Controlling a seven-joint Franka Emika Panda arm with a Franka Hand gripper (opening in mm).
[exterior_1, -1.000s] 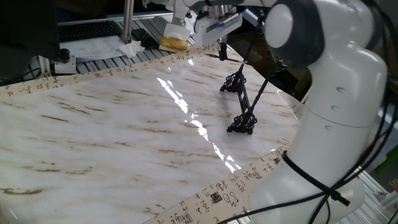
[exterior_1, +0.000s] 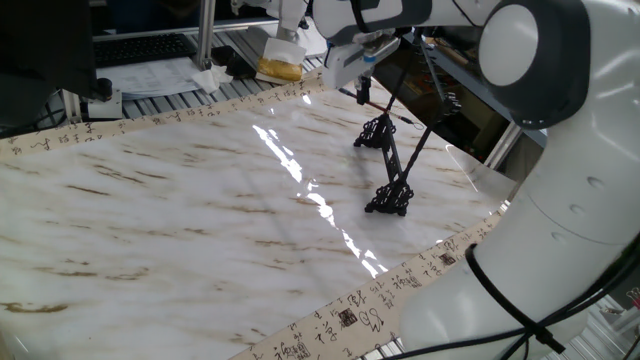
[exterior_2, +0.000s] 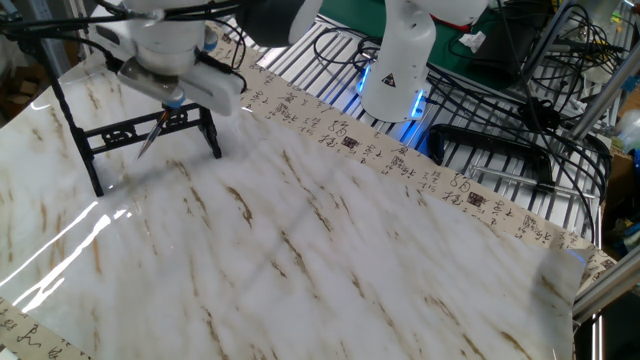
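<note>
A black openwork rack (exterior_1: 392, 165) stands upright on the marble-patterned sheet, with ornate feet and a crossbar low between its two sides. Beside its far leg, in exterior view 1, my gripper (exterior_1: 363, 98) is low over the sheet and appears shut on a slender brush (exterior_1: 385, 109). Exterior view 2 shows the same rack (exterior_2: 130, 130), the gripper (exterior_2: 174, 104) in front of its crossbar, and the brush (exterior_2: 152, 136) slanting down and left from the fingertips. Whether the brush's tip touches the sheet cannot be told. The rack's top is partly hidden or out of frame.
The marble-patterned sheet (exterior_2: 330, 260) is otherwise bare, bordered by a strip with written characters (exterior_1: 370, 300). A yellow-and-white item (exterior_1: 280, 62) and a keyboard (exterior_1: 142, 50) lie beyond the far edge. My arm's white base (exterior_2: 398, 75) stands past the border.
In exterior view 1 the gripper has come down slightly and to the right, nearer the rack, and the brush slants more steeply. The arm's upper links swung right. The rack stayed put.
</note>
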